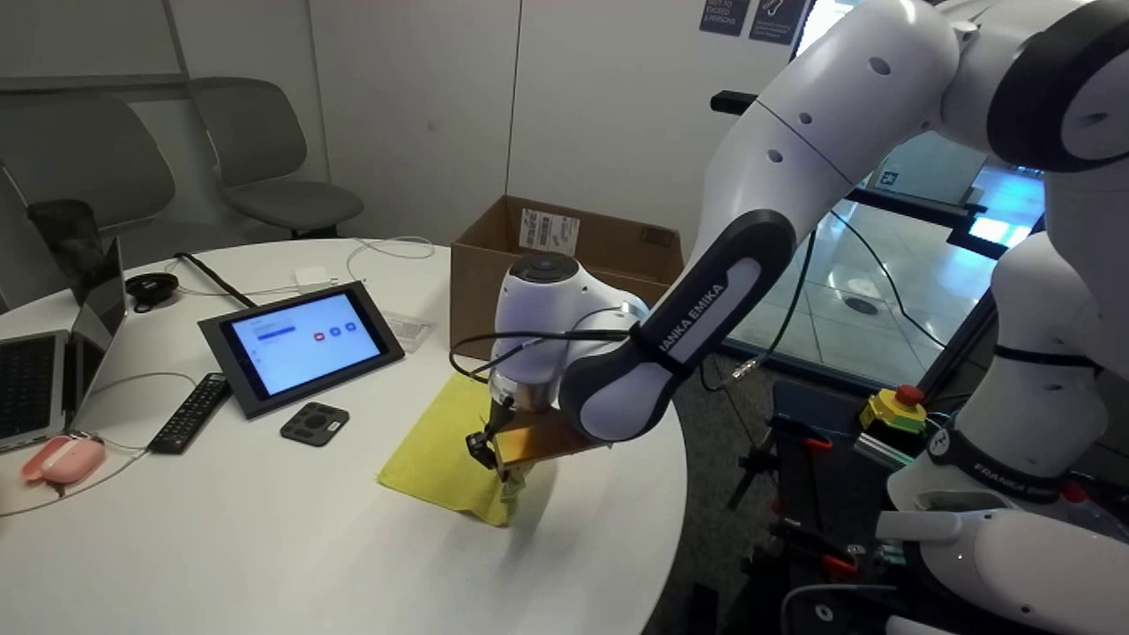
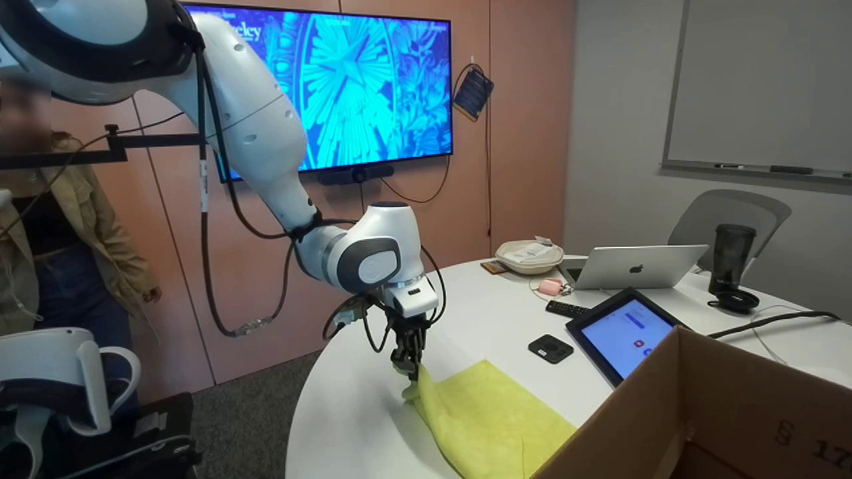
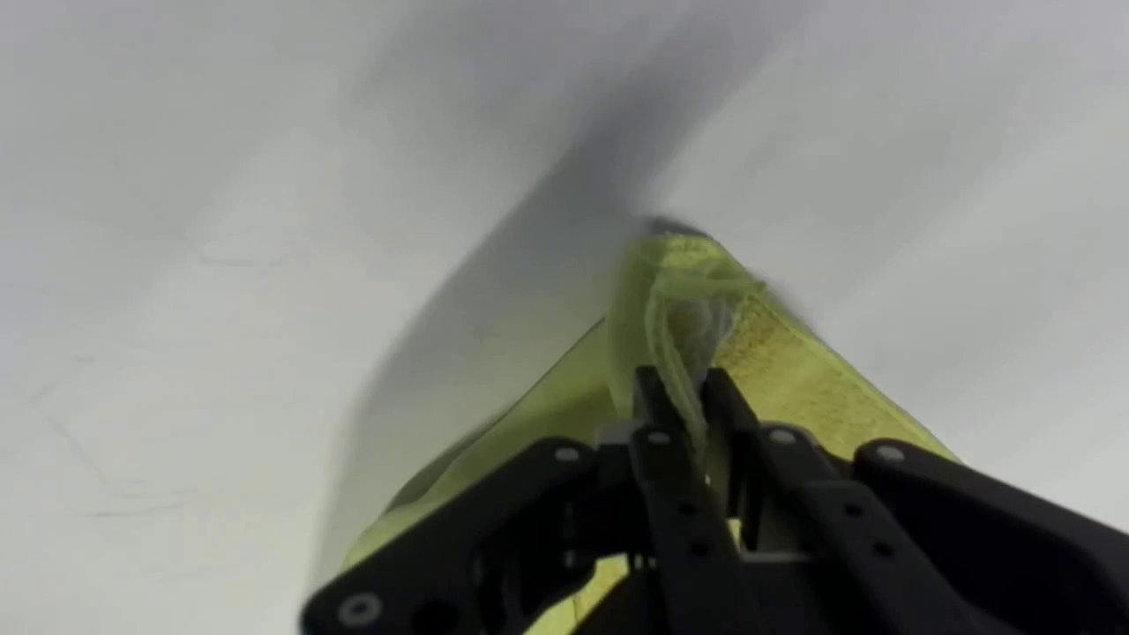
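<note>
A yellow-green cloth (image 1: 439, 450) lies partly flat on the white round table, and one end of it rises toward my gripper. In exterior view 2 the lifted part of the cloth (image 2: 435, 407) slopes up to the gripper (image 2: 409, 371). My gripper is shut on the cloth, with a pinched fold (image 3: 683, 339) standing between the dark fingers in the wrist view. The held corner hangs just above the table. In exterior view 1 the gripper (image 1: 495, 455) and arm hide part of the cloth.
A cardboard box (image 1: 487, 265) stands open behind the arm. A tablet (image 1: 307, 333), a small black device (image 1: 314, 423), a remote (image 1: 190, 413) and a laptop (image 1: 42, 370) occupy the left. Bare tabletop (image 1: 317, 561) stretches along the front.
</note>
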